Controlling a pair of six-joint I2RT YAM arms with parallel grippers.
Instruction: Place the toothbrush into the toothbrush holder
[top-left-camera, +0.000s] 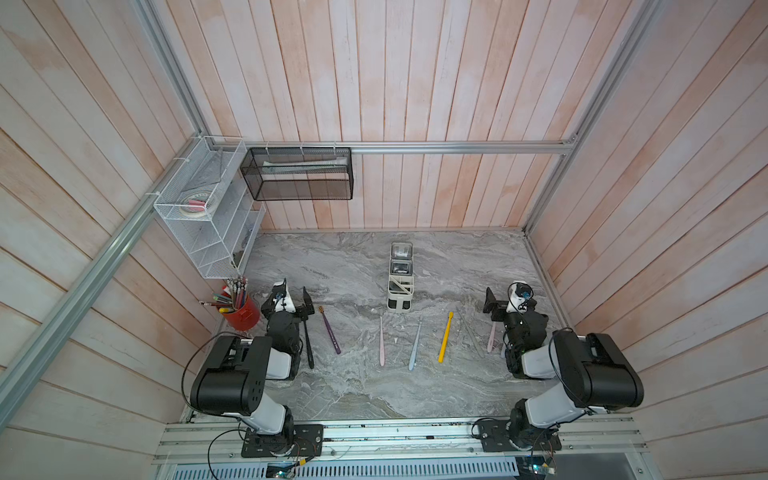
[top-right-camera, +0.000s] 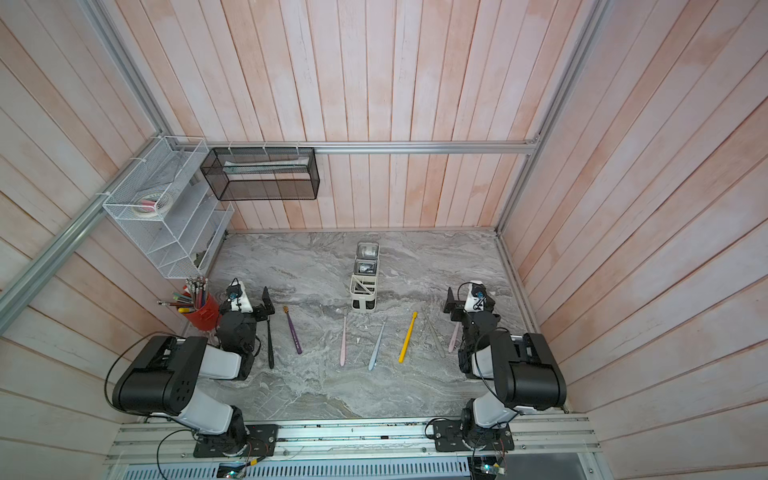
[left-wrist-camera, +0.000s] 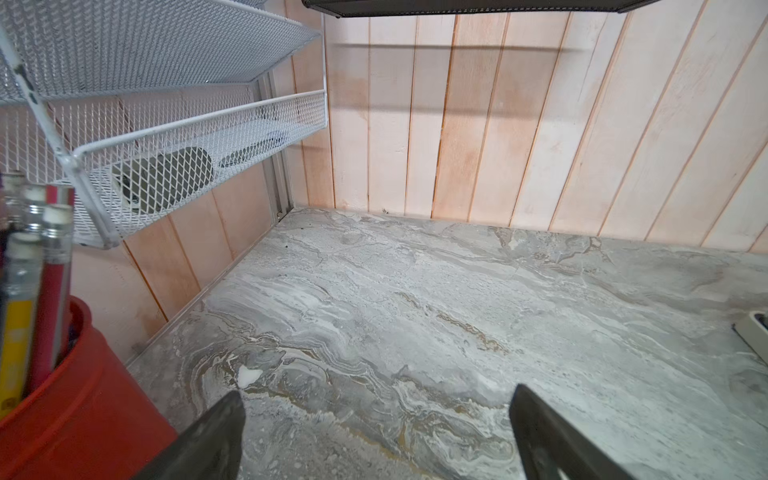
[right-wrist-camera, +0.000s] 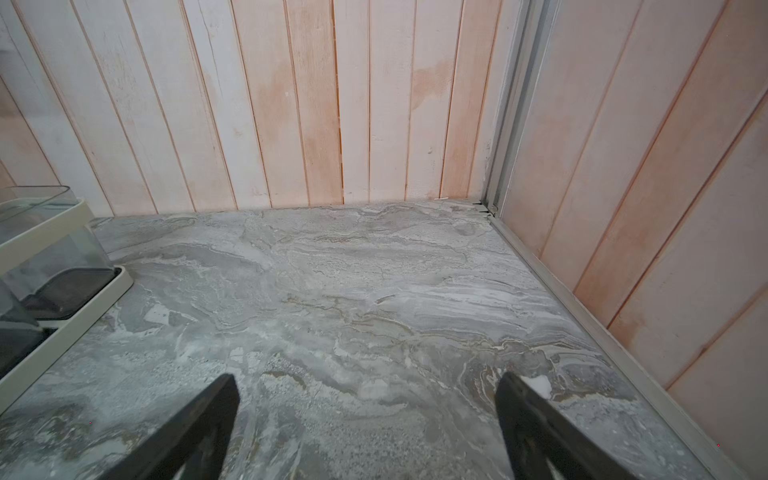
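Several toothbrushes lie apart on the marble table: a black one, a purple one, a pink one, a light blue one and a yellow one. Another pink brush lies by the right arm, partly covered by it. The cream holder, with clear cups, stands at the table's middle, toward the back. My left gripper is open and empty above the table's left side. On the right side, my right gripper also stands open, nothing between its fingers.
Beside the left gripper is a red pencil cup. White wire shelves hang on the left wall, and a black mesh basket on the back wall. Bare table lies on both sides of the holder.
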